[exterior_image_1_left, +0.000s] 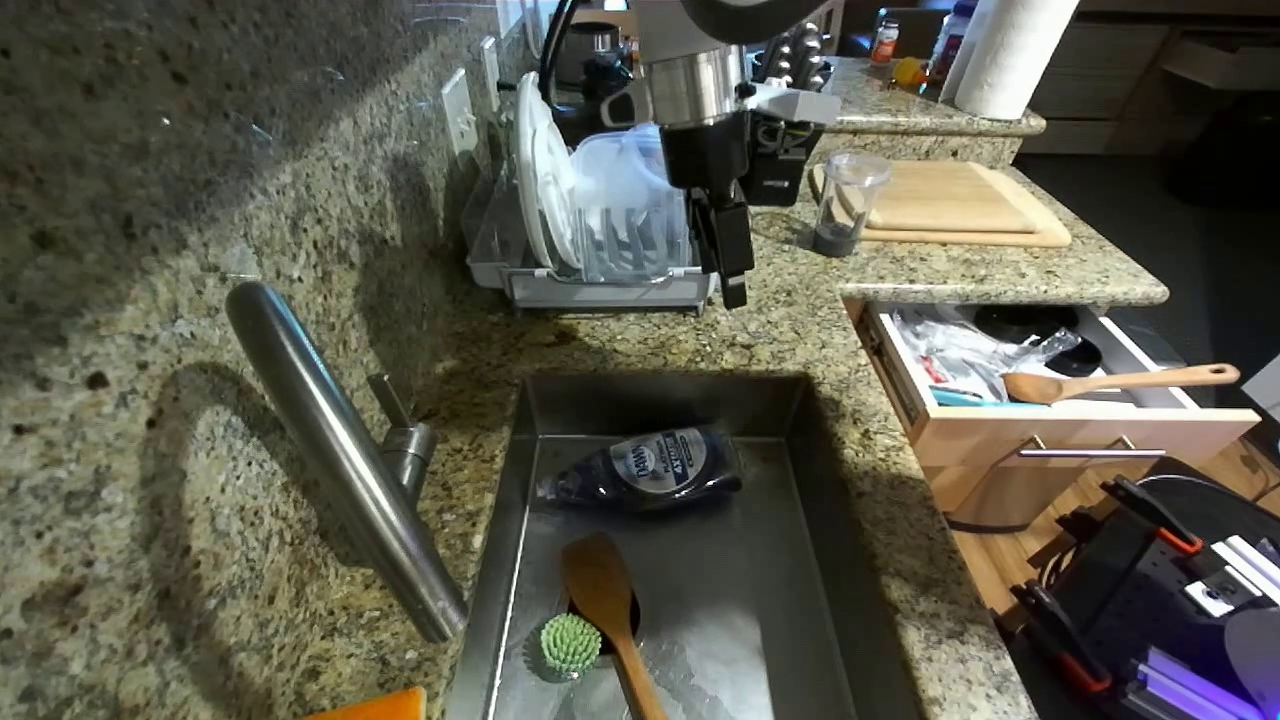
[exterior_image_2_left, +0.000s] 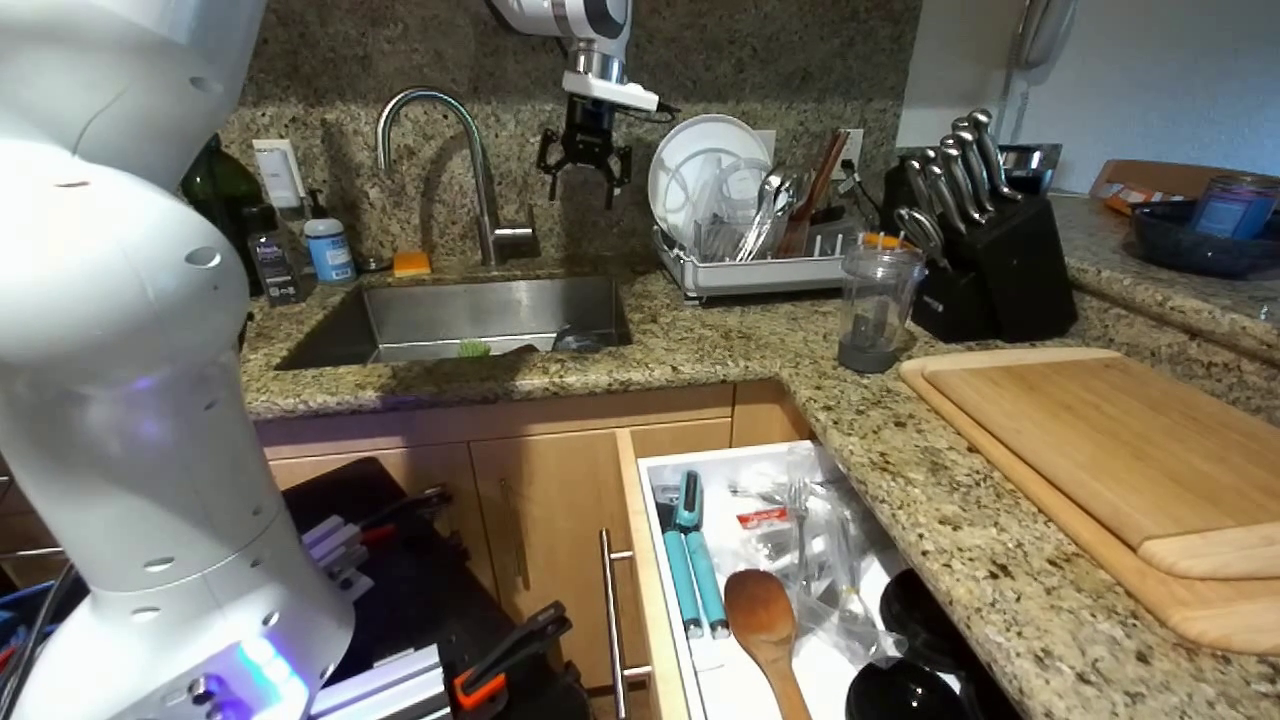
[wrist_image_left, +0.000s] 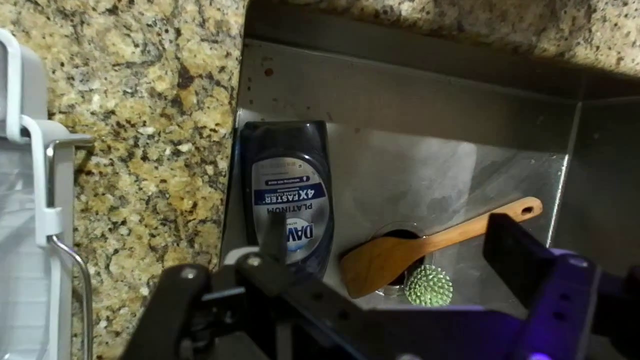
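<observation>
My gripper (exterior_image_2_left: 584, 192) hangs open in the air, above the counter between the faucet and the dish rack, with nothing between its fingers. Inside the steel sink (exterior_image_1_left: 780, 576) a dark blue Dawn bottle (exterior_image_1_left: 654, 468) lies on its side near the rack end. A wooden spatula (wrist_image_left: 444, 240) rests partly over the drain, with a round green scrubber (wrist_image_left: 429, 285) beside it. From the wrist view I look down into the sink; one of my fingers (wrist_image_left: 276, 237) overlaps the bottle's lower part in the picture, without touching it.
The white dish rack (exterior_image_2_left: 768, 276) holds plates, containers and cutlery. Beside the sink rises the curved faucet (exterior_image_1_left: 348, 456). The open drawer (exterior_image_2_left: 720, 672) has a wooden spoon (exterior_image_2_left: 763, 618) in it. A clear cup (exterior_image_1_left: 849, 204) and cutting boards (exterior_image_1_left: 948, 198) occupy the counter.
</observation>
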